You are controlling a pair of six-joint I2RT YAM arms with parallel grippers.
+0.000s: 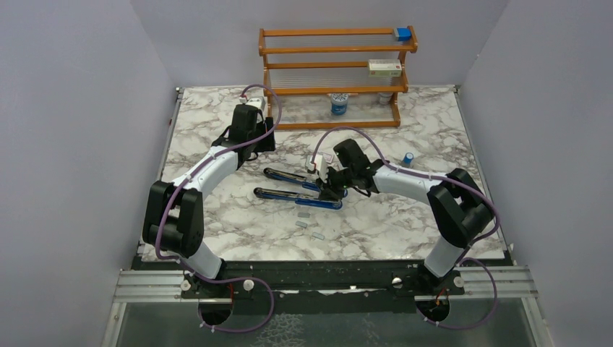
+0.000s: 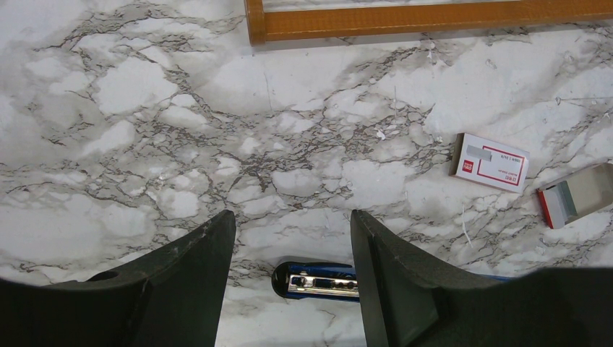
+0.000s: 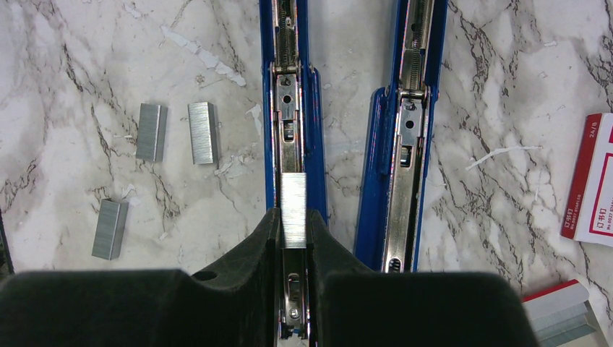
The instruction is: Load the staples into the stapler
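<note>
Two blue staplers lie opened out flat on the marble table: a front stapler [image 1: 278, 194] and a back stapler [image 1: 286, 176]. My right gripper is shut on a silver staple strip [image 3: 293, 199], held over the metal channel of the front stapler and lined up along it. Whether the strip touches the channel, I cannot tell. To the left in my right wrist view lie three loose staple strips [image 3: 204, 133]. My left gripper stands open and empty, with the back stapler's end [image 2: 323, 282] showing beyond its fingers.
A white-and-red staple box [image 2: 491, 163] and an opened box part [image 2: 578, 194] lie behind the staplers. At the back stands a wooden rack [image 1: 336, 126]. A small blue item [image 1: 408, 158] sits at the right. The table's front left is clear.
</note>
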